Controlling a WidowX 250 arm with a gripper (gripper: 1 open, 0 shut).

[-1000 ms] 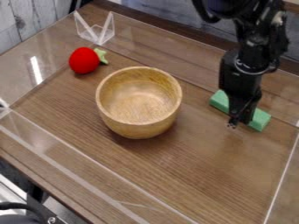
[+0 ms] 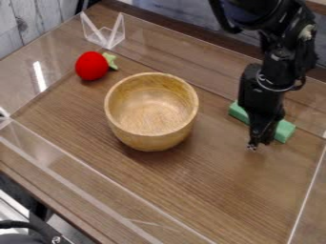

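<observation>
A dark robot gripper [image 2: 253, 133] reaches down from the top right over a green, flat, block-like object [image 2: 280, 126] lying on the wooden table at the right. The gripper's tip is at or just in front of the green object's lower left part, partly covering it. Its fingers look close together; whether anything is between them is too small to tell.
A large tan bowl [image 2: 152, 88] sits at the centre left. A red round object [image 2: 91, 66] with a small green piece lies at the upper left, near a clear plastic stand. The front of the table [image 2: 152, 200] is clear.
The arm and gripper have shifted slightly over the last second around the green object, which stays in about the same place.
</observation>
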